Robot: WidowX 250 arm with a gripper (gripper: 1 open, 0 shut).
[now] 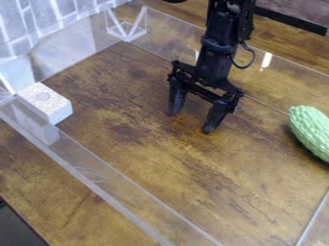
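The black robot gripper (pixel 198 110) is low over the wooden table (pixel 167 183) near the centre of the view, its two dark fingers apart and reaching down toward the surface. Nothing clearly shows between them, though the dark shapes are hard to make out. A pale green, bumpy object (pixel 311 131) lies at the right edge, apart from the gripper. A white block with a speckled top (pixel 44 102) sits at the left edge.
Clear plastic walls (pixel 98 181) run around the work area. Grey-white fabric (pixel 38 24) is at the top left. The table around the gripper is otherwise bare.
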